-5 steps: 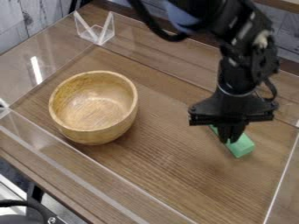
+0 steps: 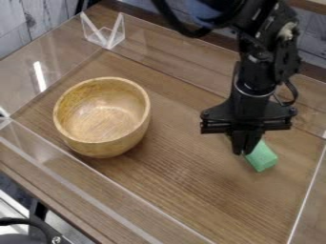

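My black gripper [image 2: 243, 144] hangs over the right part of the wooden table, shut, with its fingertips pointing down just left of a small green block [image 2: 261, 157]. The block lies on the table, its upper part close to the gripper; whether they touch I cannot tell. Nothing shows between the fingers.
A large tan wooden bowl [image 2: 101, 85] stands on the left of the table. A clear plastic object [image 2: 102, 30] sits at the back left. The front middle of the table [image 2: 166, 191] is clear.
The arm has shifted slightly, its head turning and rising a little near the green block. The block looks to be in about the same place.
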